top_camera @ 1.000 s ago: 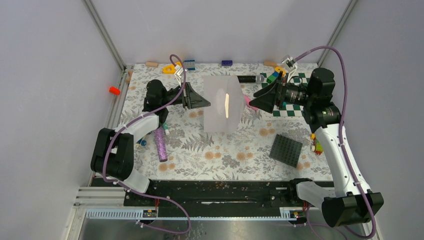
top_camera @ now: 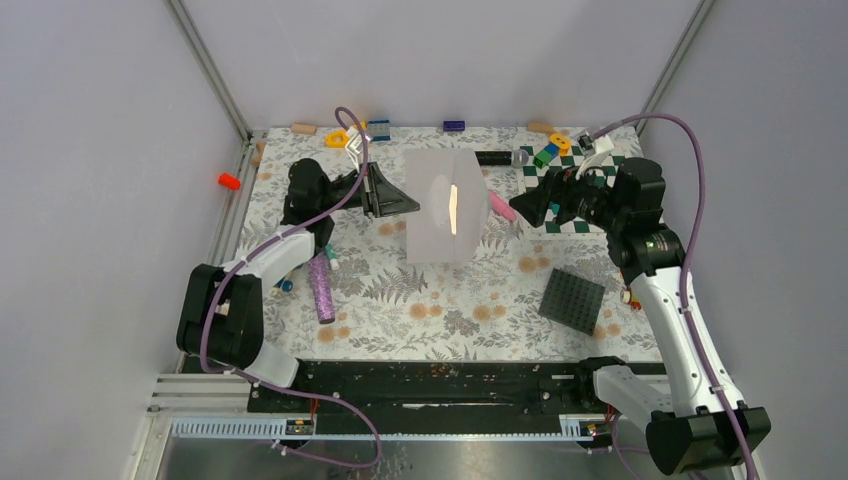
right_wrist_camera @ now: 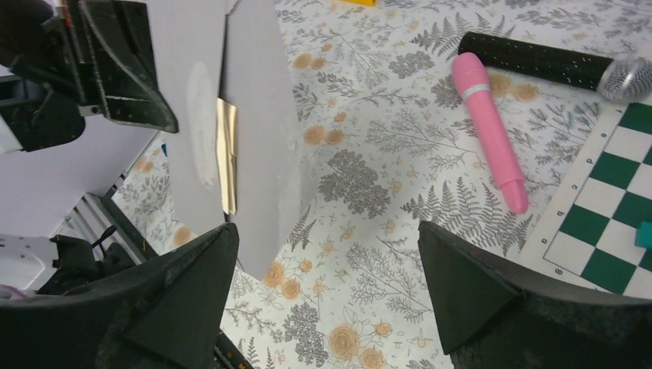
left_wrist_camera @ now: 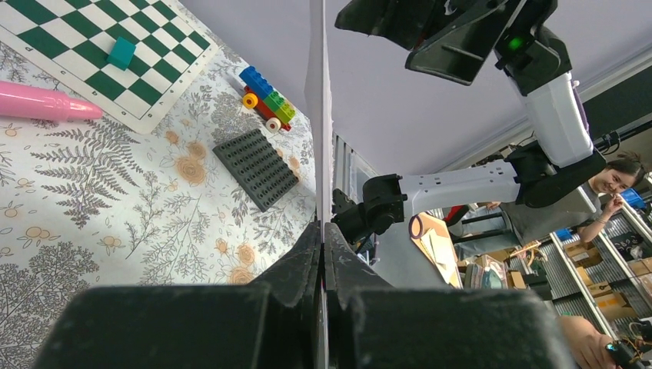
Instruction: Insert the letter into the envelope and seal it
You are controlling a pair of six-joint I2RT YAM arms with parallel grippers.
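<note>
In the top view a pale grey-white envelope [top_camera: 428, 215] is held up over the middle of the table, a narrow gold strip [top_camera: 453, 212] showing at its opening. My left gripper [top_camera: 416, 207] is shut on the envelope's left edge; the left wrist view has the paper [left_wrist_camera: 318, 115] edge-on, rising from between the fingertips. To the right, apart from the paper, my right gripper stands open with nothing between its fingers. From there the gold piece [right_wrist_camera: 227, 157] is visible in the gap between two paper layers. How deep it sits is hidden.
Beyond the envelope lie a pink marker [right_wrist_camera: 492, 134] and a black microphone [right_wrist_camera: 530, 63]. A green checkered board [left_wrist_camera: 104, 54] is at the right back, a dark studded plate [top_camera: 572, 300] at right front. The table's front middle [top_camera: 440, 325] is clear.
The left gripper and the envelope have hardly moved.
</note>
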